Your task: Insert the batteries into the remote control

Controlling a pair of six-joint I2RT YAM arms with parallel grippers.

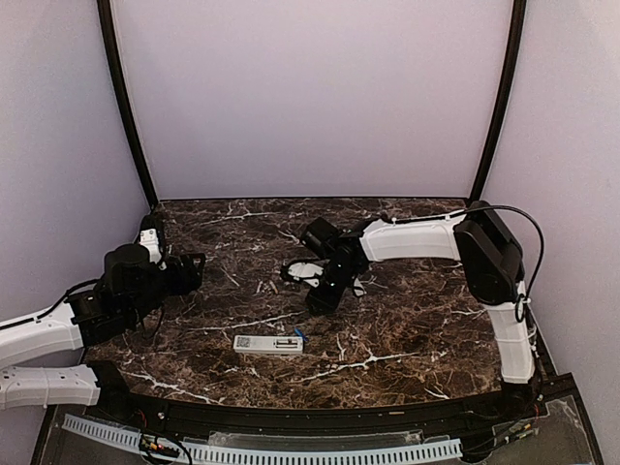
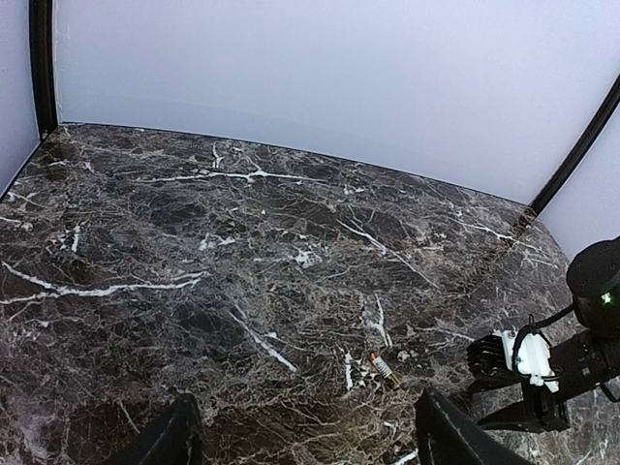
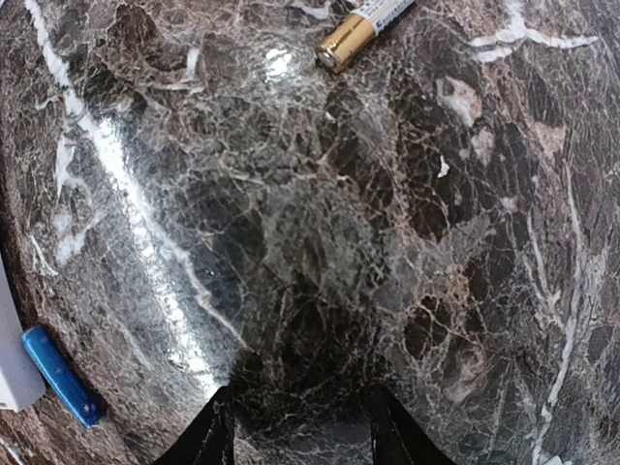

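The white remote control (image 1: pixel 254 345) lies near the front of the table, a dark slot visible toward its right end; what the slot holds is too small to tell. A blue battery (image 3: pixel 60 376) rests on the table beside that end, outside the remote. Farther back, a battery with a copper-coloured end (image 3: pixel 351 39) lies on the marble. My right gripper is open above bare table, behind and right of the remote, nothing between its fingers. On the left side, my left gripper hangs with its fingers apart and empty.
A small pale piece (image 1: pixel 358 288) shows just right of the right gripper, partly hidden by it. Bare dark marble (image 1: pixel 407 334) with white veins spreads on the right and at the back. White walls (image 1: pixel 320 97) enclose the table.
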